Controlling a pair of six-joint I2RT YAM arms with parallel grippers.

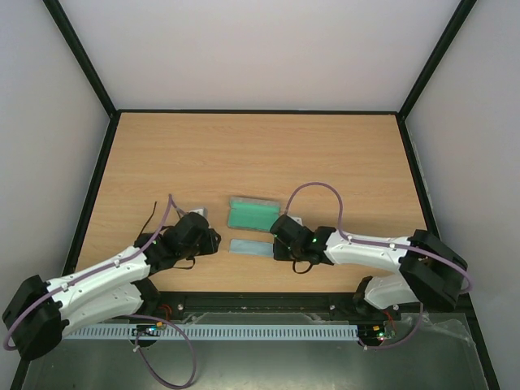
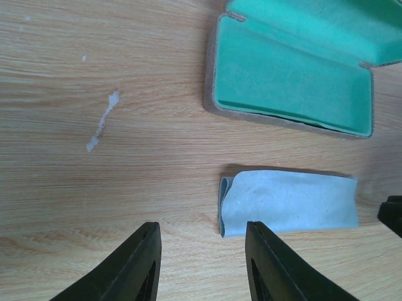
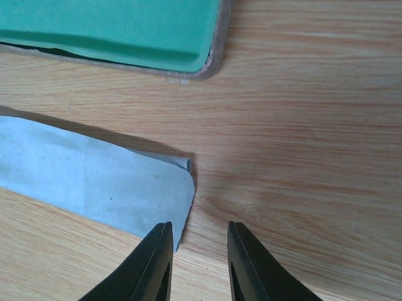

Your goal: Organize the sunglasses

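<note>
An open teal-lined case lies near the table's middle. Below it a folded light blue cloth lies flat. No sunglasses are visible. My left gripper stands open left of the cloth, nothing between its fingers. My right gripper hovers by the cloth's right end, fingers apart with nothing between them; a dark piece of it shows at the right of the left wrist view.
The back half and sides of the wooden table are clear. Dark frame rails border it, with both arms along the front.
</note>
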